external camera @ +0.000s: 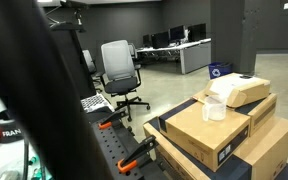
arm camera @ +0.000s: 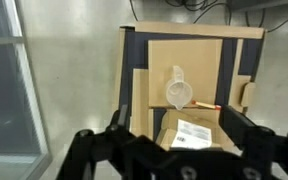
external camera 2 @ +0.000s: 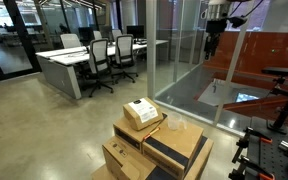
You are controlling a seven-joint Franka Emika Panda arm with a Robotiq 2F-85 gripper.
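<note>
A clear plastic cup (external camera: 214, 107) stands on a cardboard box (external camera: 206, 127). From above, the cup (arm camera: 179, 93) shows its round mouth and a handle or spout pointing away from me. A slim red-and-white marker (arm camera: 206, 105) lies close beside it. Just past the cup is a smaller cardboard box (external camera 2: 142, 113), and the wrist view shows a white label (arm camera: 192, 134) on it. My gripper is high above the boxes, its fingers spread wide with nothing between them. In exterior view 2 the gripper (external camera 2: 213, 45) hangs at upper right, well clear of the cup.
Several stacked cardboard boxes (external camera: 265, 146) form the raised surface, with dark gaps or strips between them. Cables (arm camera: 199, 8) lie along the far edge in the wrist view. Office chairs (external camera 2: 99, 54) and desks stand farther back. The floor (external camera 2: 49, 135) beside the boxes is bare.
</note>
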